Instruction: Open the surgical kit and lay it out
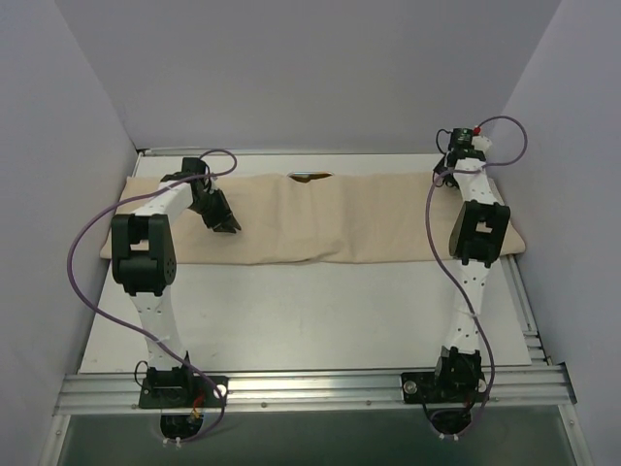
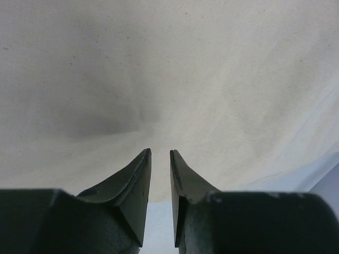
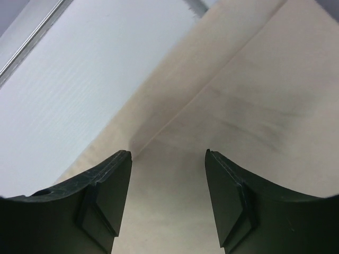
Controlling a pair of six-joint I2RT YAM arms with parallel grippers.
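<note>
A long beige cloth (image 1: 388,218) lies spread across most of the table. Near its top middle edge a small dark, narrow shape (image 1: 310,177) shows, too small to name. My left gripper hovers low over the cloth's left part; its fingertips are close, with a narrow gap, and I cannot make out anything between them. My right gripper is part open above the far right of the cloth, near its back edge, with nothing visible between its fingers; a fold line runs along that edge in the right wrist view.
White table (image 1: 310,320) is bare in front of the cloth, with a narrow bare strip behind it. Metal rails (image 1: 310,382) edge the table, and grey walls stand at the back and both sides.
</note>
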